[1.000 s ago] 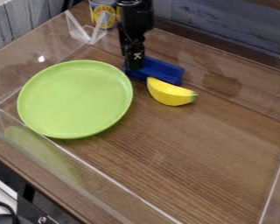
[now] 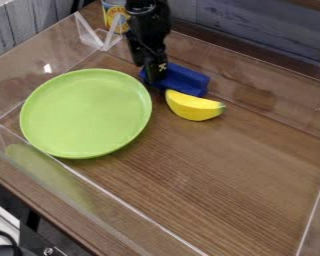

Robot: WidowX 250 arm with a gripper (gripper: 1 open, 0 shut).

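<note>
My gripper [image 2: 152, 70] reaches down from the top centre of the view, its dark body over the left end of a blue block [image 2: 184, 82]; its fingertips are dark and hard to make out, with nothing visibly held. A yellow banana [image 2: 194, 106] lies just in front of the blue block. A large green plate [image 2: 85, 114] fills the left middle, below and left of my gripper.
A yellow can [image 2: 115, 18] stands at the top left behind a clear barrier. Bare wooden table [image 2: 216, 190] is free at the right and front. Clear walls edge the work area.
My gripper has shifted slightly over the left end of the blue block. The block and banana have shifted slightly left; the plate looks unmoved.
</note>
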